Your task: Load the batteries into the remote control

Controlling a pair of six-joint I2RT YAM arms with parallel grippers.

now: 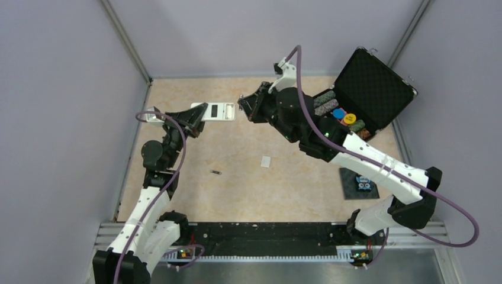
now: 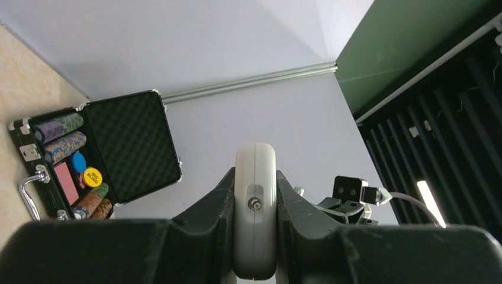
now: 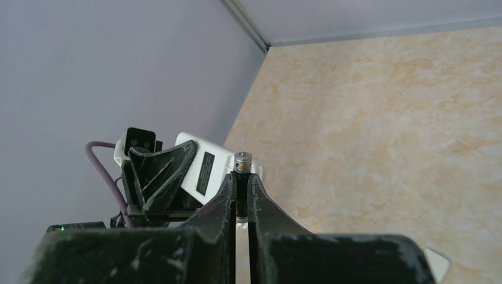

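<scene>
My left gripper (image 1: 200, 118) is shut on the white remote control (image 1: 220, 111), held up horizontally with its battery compartment showing in the top view; in the left wrist view its end (image 2: 254, 213) sits between the fingers. My right gripper is shut on a small battery (image 3: 242, 163), upright between its fingertips, just right of the remote in the top view; in the right wrist view the remote lies behind it. A second battery (image 1: 215, 172) lies on the table, and a small white cover (image 1: 266, 161) lies near the middle.
An open case (image 1: 376, 89) of chips and cards stands at the back right. A dark mat (image 1: 349, 192) with a blue item lies at the front right. The middle and front of the table are mostly clear.
</scene>
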